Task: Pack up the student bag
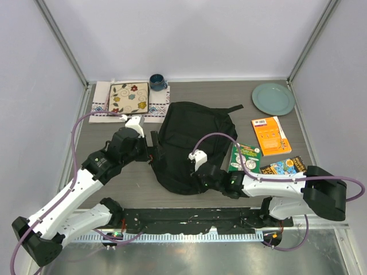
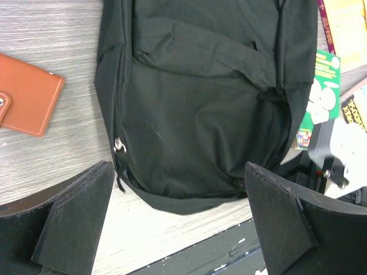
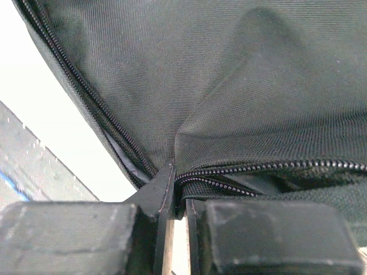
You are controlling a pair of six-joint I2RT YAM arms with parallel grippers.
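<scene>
The black bag (image 1: 186,134) lies flat in the middle of the table, its zippered end toward the front. My right gripper is shut on the bag's fabric at a corner where zipper tracks meet; part of the zippered opening gapes there. Over the bag's left side, my left gripper (image 1: 155,148) stands open with nothing between its fingers. In the left wrist view a zipper pull (image 2: 119,145) shows on the bag's left edge. A brown leather item (image 2: 28,94) rests on the table left of the bag.
Right of the bag lie a green book (image 1: 245,158), an orange book (image 1: 271,136) and a dark patterned book (image 1: 284,167). A plate (image 1: 273,99) is at the back right. A mug (image 1: 157,82) and flowered board (image 1: 129,98) sit at the back left.
</scene>
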